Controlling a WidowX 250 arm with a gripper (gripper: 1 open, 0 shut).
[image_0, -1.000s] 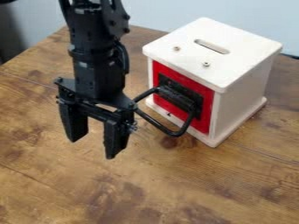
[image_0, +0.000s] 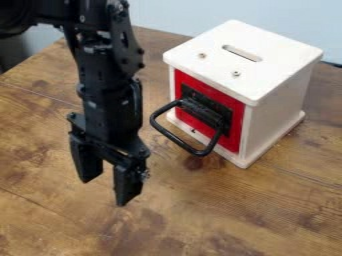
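My black gripper (image_0: 107, 175) hangs open over the wooden table at the left, with nothing between its fingers. To its right stands a white box (image_0: 278, 85) with a slot and two screws on top. Its red front panel (image_0: 242, 118) faces toward me and holds a dark grated section with a black loop handle (image_0: 194, 148) sticking out. The gripper is left of the handle and apart from it.
The wooden table (image_0: 187, 220) is clear in front and to the lower left. A pale wall is at the back, and a dark object sits at the top left corner.
My gripper has moved a little to the left and down in the view, away from the box's handle, and stays open. The box looks unmoved.
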